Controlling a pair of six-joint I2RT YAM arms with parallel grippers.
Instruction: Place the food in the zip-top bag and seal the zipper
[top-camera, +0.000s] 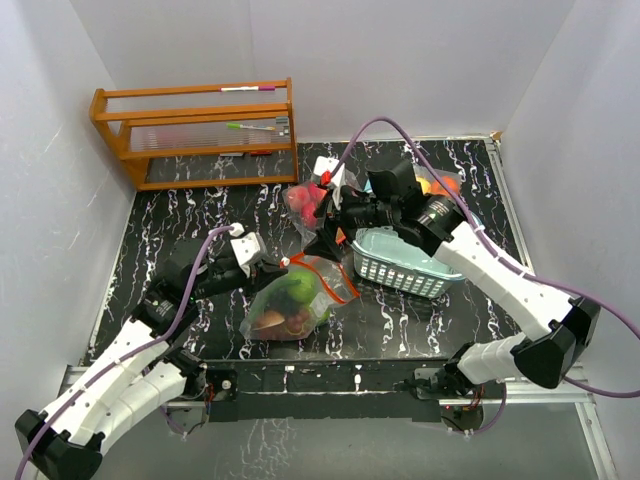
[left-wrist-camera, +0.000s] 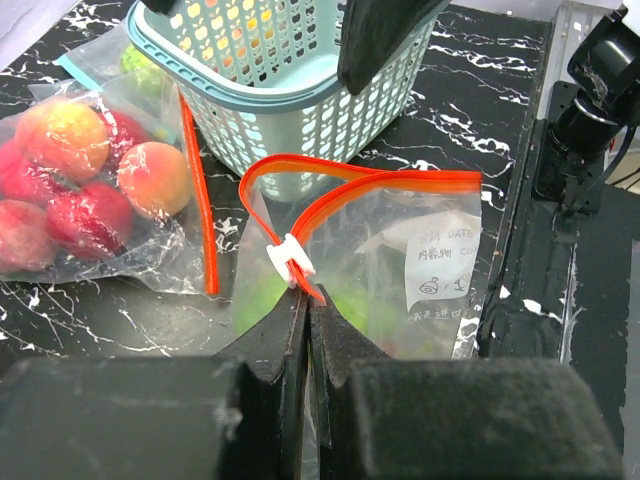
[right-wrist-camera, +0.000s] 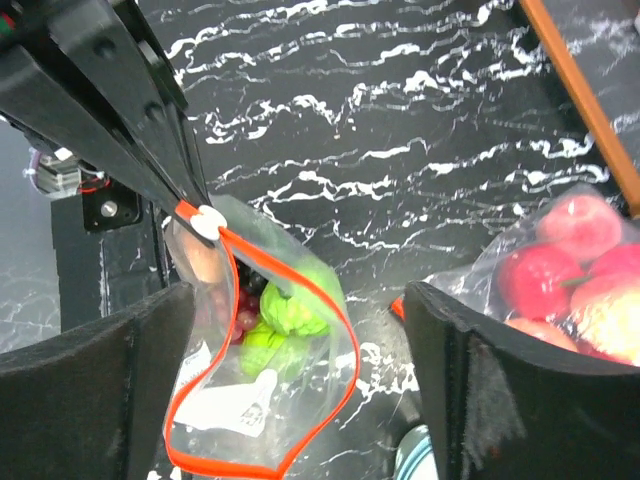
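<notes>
A zip bag (top-camera: 298, 305) with orange zipper and white slider (left-wrist-camera: 290, 258) holds green, brown and dark red food. My left gripper (top-camera: 276, 268) is shut on the zipper end beside the slider, with the bag hanging below it. Its mouth gapes in the right wrist view, showing lettuce (right-wrist-camera: 292, 312) and grapes (right-wrist-camera: 246, 318). My right gripper (top-camera: 320, 243) stands open above and right of the bag's mouth, nothing between its fingers.
A bag of peaches (left-wrist-camera: 85, 190) lies behind. A pale blue basket (top-camera: 405, 275) sits at the right with more bagged fruit beyond. A wooden rack (top-camera: 190, 110) stands at back left.
</notes>
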